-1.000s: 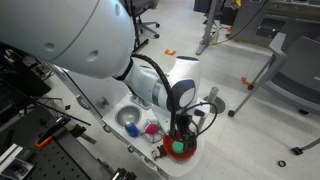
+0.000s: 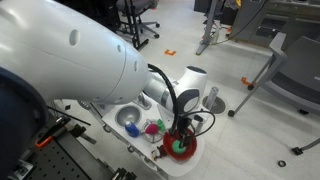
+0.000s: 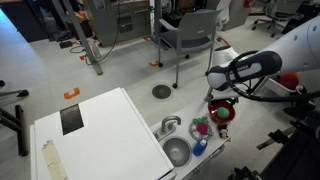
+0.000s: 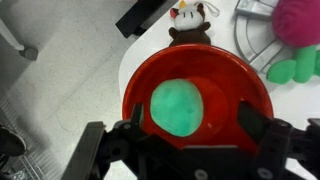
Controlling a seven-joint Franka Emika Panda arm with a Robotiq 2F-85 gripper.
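Observation:
In the wrist view, a red bowl (image 4: 146, 82) lies under my gripper, with a pale green round object (image 4: 177, 107) inside it. The gripper stands open, its two dark fingers to either side of the green object's near edge, nothing between them. From exterior view 1, the arm's wrist comes down over the bowl (image 2: 189, 153), and the green object (image 2: 179, 145) shows beside the gripper. In exterior view 2 the bowl (image 3: 213, 107) and green object (image 3: 223, 113) are partly visible beneath the arm. The height of the fingertips above the green object is hard to judge.
Beside the bowl stand a small cow-like figure (image 4: 190, 24) and a rack with a pink item (image 4: 297, 22) and a green item (image 4: 293, 68). A sink basin (image 3: 177, 152) and a blue object (image 3: 199, 148) are farther along the counter. Open floor lies beyond the bowl.
The arm has shifted slightly, its forearm filling more of exterior view 1, while the gripper end has gone a little lower over the bowl. The bowl and green object appear unmoved.

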